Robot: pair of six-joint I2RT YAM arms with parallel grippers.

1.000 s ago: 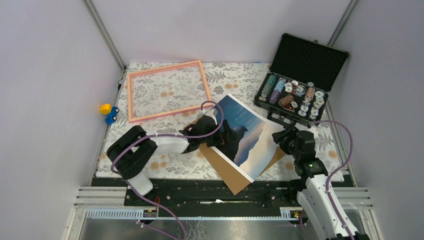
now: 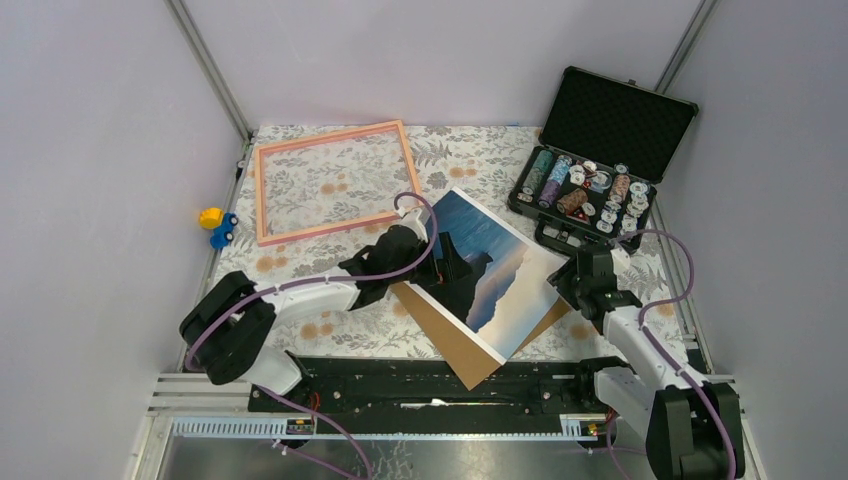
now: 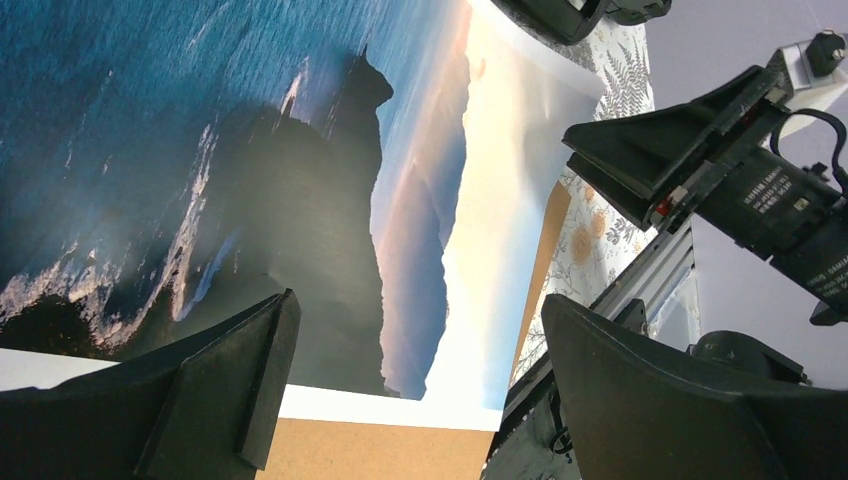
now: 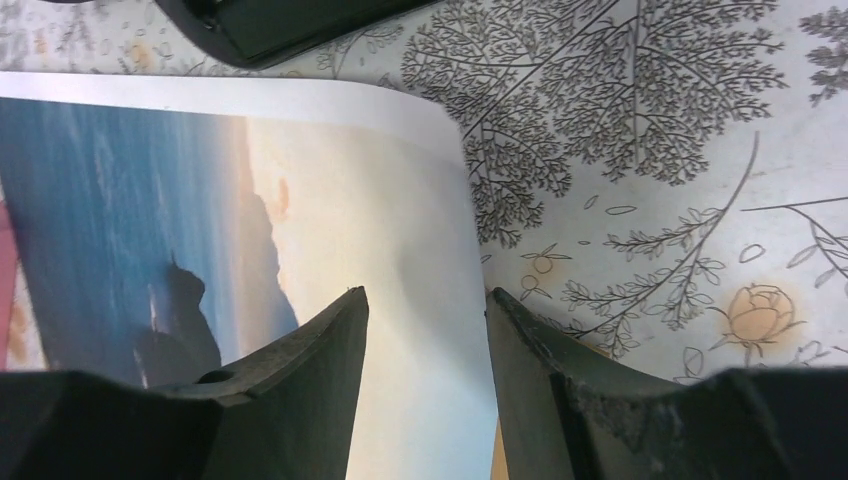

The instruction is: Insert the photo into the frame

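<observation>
The photo (image 2: 510, 300), a blue sea and pale sky print with white border, lies on brown cardboard (image 2: 450, 345) at the centre. The pink rectangular frame (image 2: 410, 160) lies behind it on the left. My left gripper (image 2: 440, 260) stands open over the photo's left part, nothing between its fingers in the left wrist view. My right gripper (image 2: 562, 280) is at the photo's right edge; in the right wrist view its part-open fingertips straddle that edge closely, and I cannot tell whether they touch it.
An open case of poker chips (image 2: 580, 195) stands at back right, close to the photo. A blue and yellow toy (image 2: 222, 232) sits beyond the table's left edge. Patterned cloth is clear around the frame.
The left arm has shifted slightly left. The right arm has been reshaping, its elbow moving back and right, with the gripper staying near the photo's right edge.
</observation>
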